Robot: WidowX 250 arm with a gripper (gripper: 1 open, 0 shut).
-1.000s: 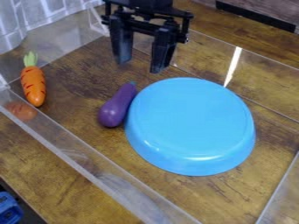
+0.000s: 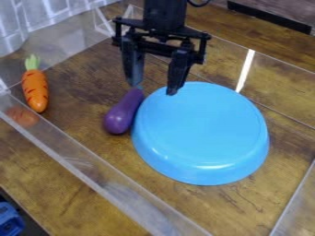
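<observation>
My black gripper (image 2: pixel 157 78) hangs in the upper middle, open, its two fingers pointing down above a purple eggplant (image 2: pixel 121 114) and the upper left edge of a large blue round lid or plate (image 2: pixel 200 134). Nothing shows between the fingers. The eggplant lies against the left side of the blue piece. A carrot (image 2: pixel 36 88) lies at the far left.
Clear plastic walls border the wooden surface (image 2: pixel 110 184) along the left and lower edges. Bare wood shows at the upper left and to the right of the blue piece.
The gripper has come lower and toward the camera, nearer the eggplant and the blue piece. The objects lie where they were.
</observation>
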